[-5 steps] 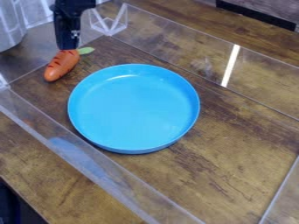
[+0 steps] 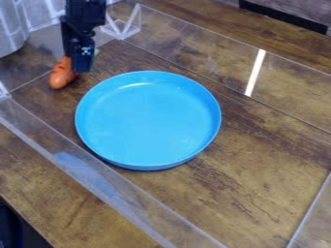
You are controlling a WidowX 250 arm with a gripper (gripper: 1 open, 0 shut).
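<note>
My dark gripper reaches down at the upper left, open, its fingertips over the upper part of an orange toy carrot. The carrot lies on the wooden surface left of a round blue plate; its upper end is partly hidden behind the gripper. Whether the fingers touch it cannot be told.
A clear plastic panel runs along the lower left. A pale object stands at the top left corner. The wood to the right of and below the plate is bare.
My gripper has come down from the top of the view onto the carrot's upper end, covering more of it. The plate and carrot appear in the same places.
</note>
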